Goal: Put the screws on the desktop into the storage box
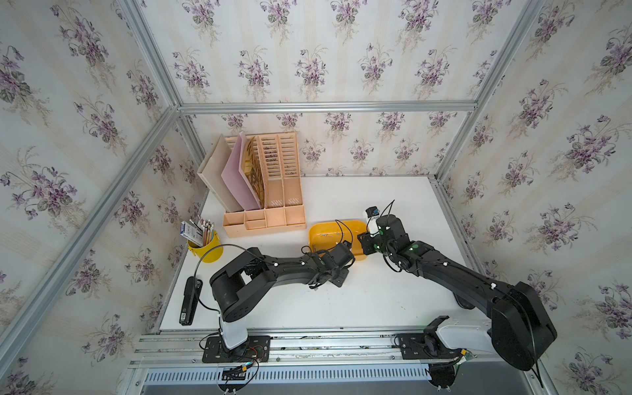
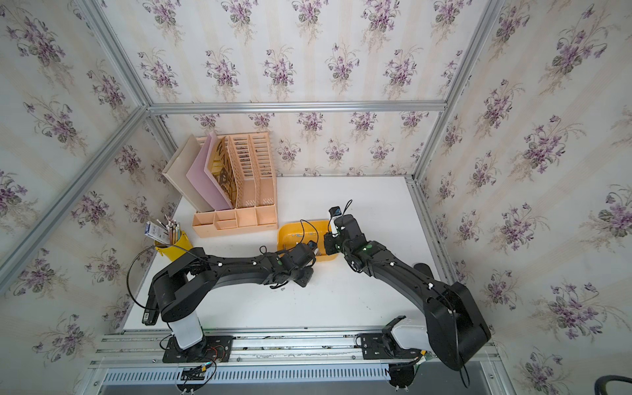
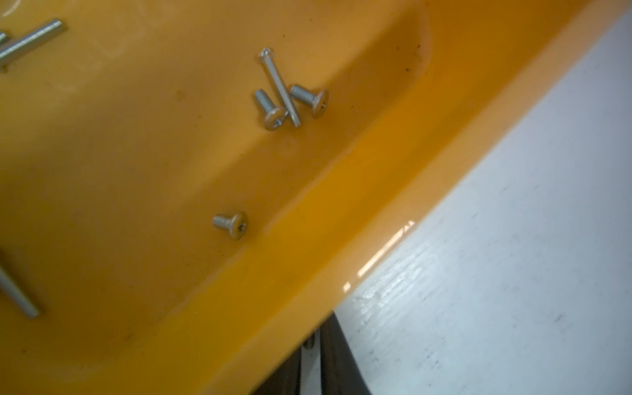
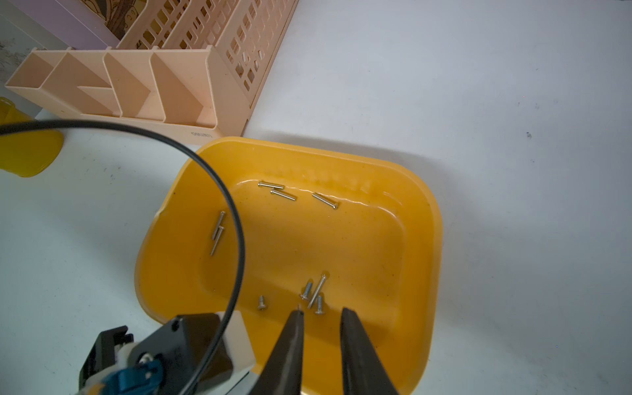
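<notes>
A yellow storage box stands mid-desk with several screws lying inside, among them a short screw and a long screw. My left gripper is low at the box's near side, its fingertips partly hidden beneath the rim and a narrow gap between them; whether it holds anything is unclear. My right gripper hangs over the box's right part, part open, with no object seen held between its fingers.
A pink desk organizer with boards stands at the back left, and a yellow pen cup at the left. The desk is clear at the back right.
</notes>
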